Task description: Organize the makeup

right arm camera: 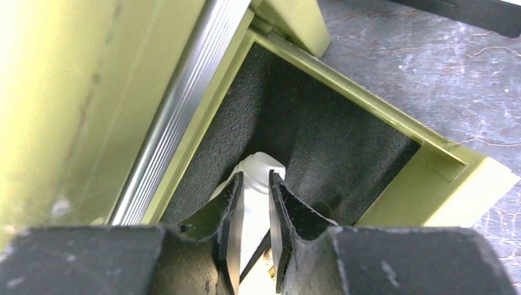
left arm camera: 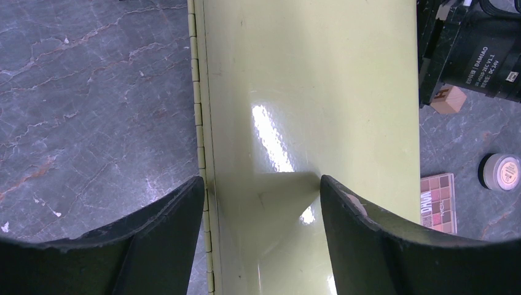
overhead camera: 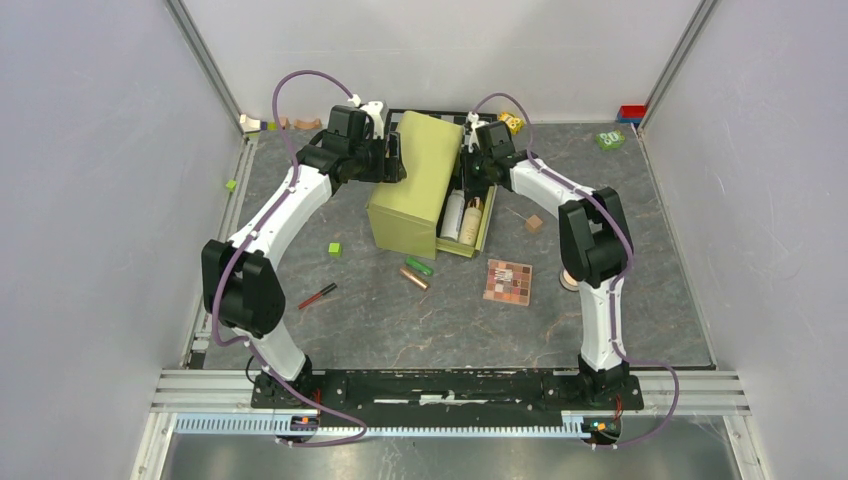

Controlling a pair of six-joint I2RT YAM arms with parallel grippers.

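Observation:
A glossy olive-yellow box (overhead camera: 420, 170) stands at the back centre with an open drawer (right arm camera: 430, 190) on its right side. Inside lie a white cylinder (overhead camera: 452, 215) and a cream bottle (overhead camera: 470, 225). My left gripper is at the box's top, its fingers closed on it as far as shows. My right gripper reaches down into the drawer, its narrowly parted fingertips at the white cylinder's upper end; something pale shows between them.
A palette (overhead camera: 508, 283), a round jar (left arm camera: 505, 172), a tan cube (overhead camera: 533, 222), a green tube (overhead camera: 418, 266), a copper tube (overhead camera: 414, 279) and a pen (overhead camera: 317, 295) lie around the box. The front table is mostly clear.

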